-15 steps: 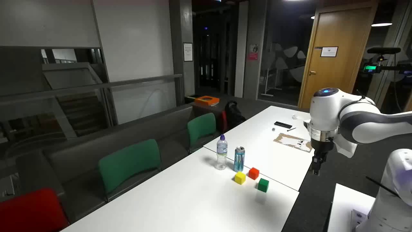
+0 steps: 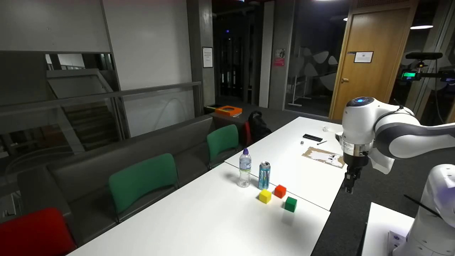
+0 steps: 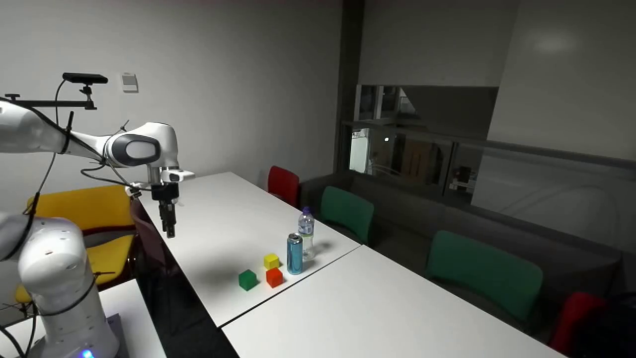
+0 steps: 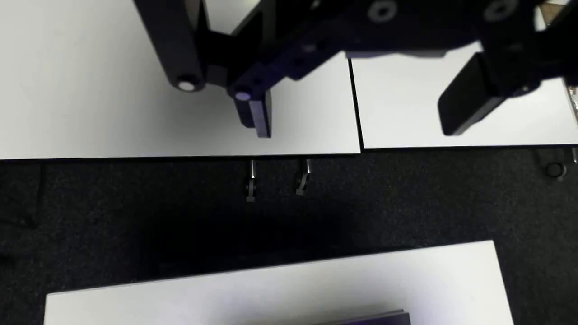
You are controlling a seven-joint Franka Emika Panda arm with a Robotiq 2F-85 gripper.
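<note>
My gripper is open, its two dark fingers wide apart with only tabletop and floor in sight between them. It hangs in the air at the table's edge, pointing down, well away from the objects. On the white table stand a yellow cube (image 2: 265,196), a red cube (image 2: 279,191) and a green cube (image 2: 290,204), grouped close but apart. Behind them a blue can (image 2: 264,175) stands upright beside a clear bottle (image 2: 244,168) with a purple cap. The second exterior view shows the same green cube (image 3: 247,280) closest to my arm.
A seam (image 3: 286,286) runs between two white tables. Cardboard (image 2: 323,157), a black remote-like item (image 2: 312,138) and small bits lie on one table. A dark gap separates the tables from the arm's white base stand (image 4: 271,292). Much of the tabletop is bare.
</note>
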